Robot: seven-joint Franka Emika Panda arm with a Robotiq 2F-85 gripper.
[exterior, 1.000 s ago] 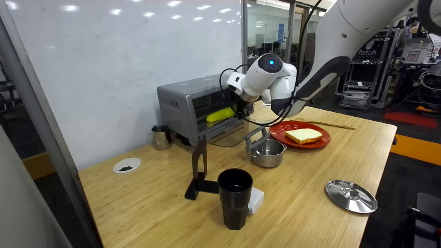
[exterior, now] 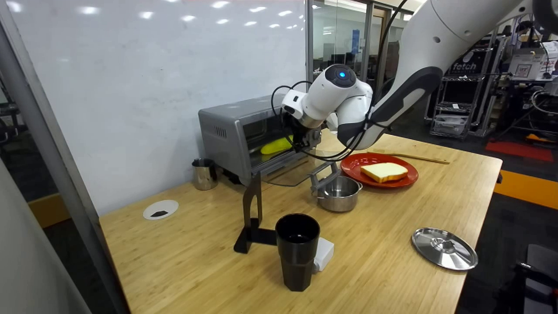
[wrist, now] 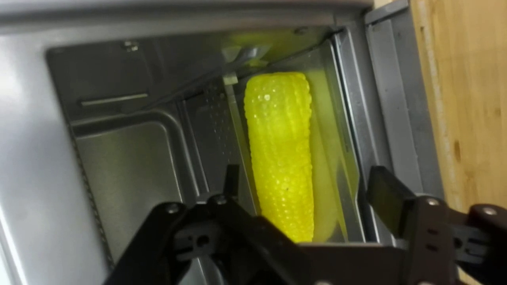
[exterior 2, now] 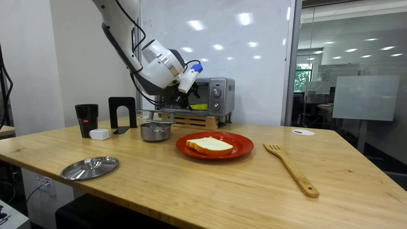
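Note:
Yellow corn (wrist: 280, 152) lies lengthwise inside the toaster oven (exterior: 225, 141), whose door is down. My gripper is open at the oven's mouth, one black finger on each side of the corn in the wrist view and nothing held. The left fingertip (wrist: 231, 180) appears close to the corn's side; the right fingertip (wrist: 387, 194) is farther off, over the oven's edge. In the second exterior view a yellow strip of the corn (exterior 2: 198, 107) shows below the gripper. The corn's near end is hidden behind the gripper body.
In front of the oven stands a metal pot (exterior: 340, 193), the lowered door's handle just above it. A red plate (exterior: 361, 162) with a bread slice (exterior: 384, 172), a wooden fork (exterior 2: 292, 170), a lid (exterior: 444, 248) and a black cup (exterior: 297, 251) are on the table.
The wrist and gripper have shifted slightly left in the first exterior view, farther over the oven opening, covering more of the corn. The other objects stay in place.

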